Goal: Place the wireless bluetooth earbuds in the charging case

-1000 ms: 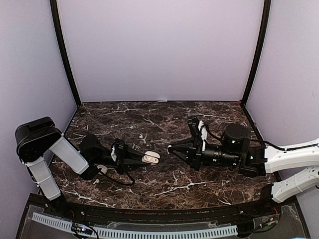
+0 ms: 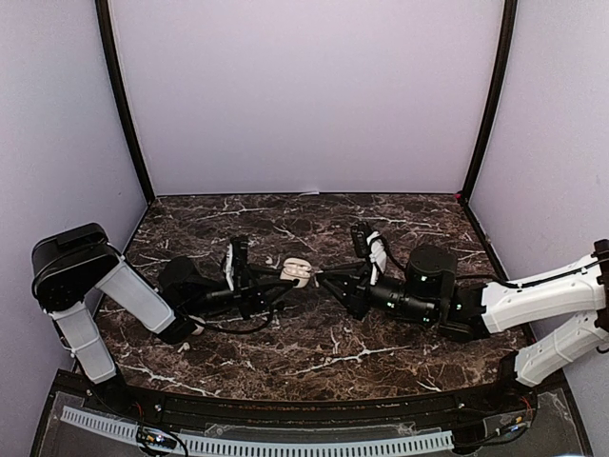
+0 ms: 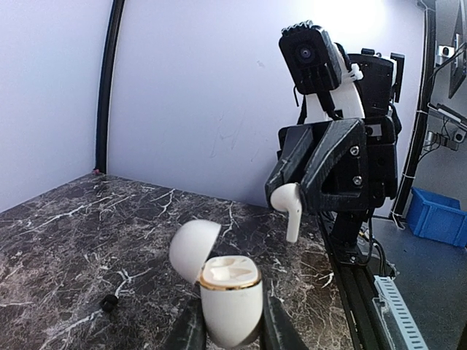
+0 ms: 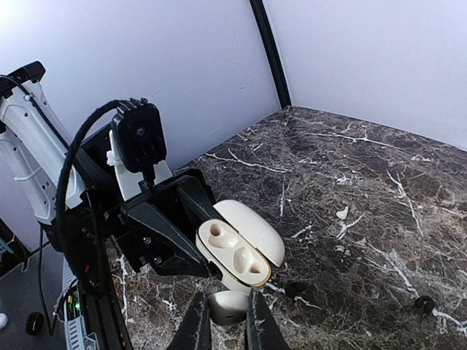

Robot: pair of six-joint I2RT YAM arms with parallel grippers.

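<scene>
The white charging case (image 3: pixel 232 310), its lid (image 3: pixel 194 248) swung open, is held by my left gripper, which is shut on its body. Two empty hollows show in the case's inner face (image 4: pixel 233 253) in the right wrist view. My right gripper is shut on a white earbud; in the left wrist view, the stem of this earbud (image 3: pixel 293 226) points down. From above, the earbud (image 2: pixel 318 273) is close to the right side of the case (image 2: pixel 296 270). The left wrist view shows a gap between them. A second small white piece, perhaps the other earbud (image 4: pixel 342 214), lies on the table.
The dark marbled table (image 2: pixel 314 367) has free room in front of and behind the grippers. Small black pieces (image 4: pixel 295 289) lie on it. A white object (image 2: pixel 197 327) sits partly hidden by the left arm. A blue bin (image 3: pixel 436 216) stands beyond the table.
The left gripper has shifted toward the back of the table and turned the case. My right gripper has moved left with its earbud, narrowing the gap to the case.
</scene>
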